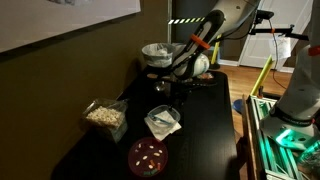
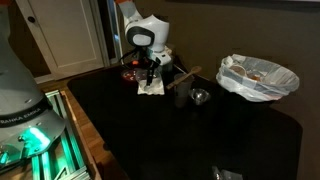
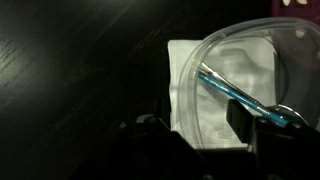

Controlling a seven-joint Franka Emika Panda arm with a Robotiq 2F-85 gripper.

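Note:
A clear plastic container rests on a white paper napkin; in exterior view 1 the napkin lies on the dark table. Inside it is a metal utensil with a blue handle. My gripper is open above the container's near side. Seen from the wrist, its dark fingers appear on either side of the container's left wall; whether they touch it I cannot tell. Exterior view 2 shows the gripper over the napkin, with the container largely hidden.
A dark red plate with small pieces lies beside the container. A box of light-coloured pieces stands near the wall. Farther off are a white-lined basket, a metal bowl and a dark cup. The front table area is clear.

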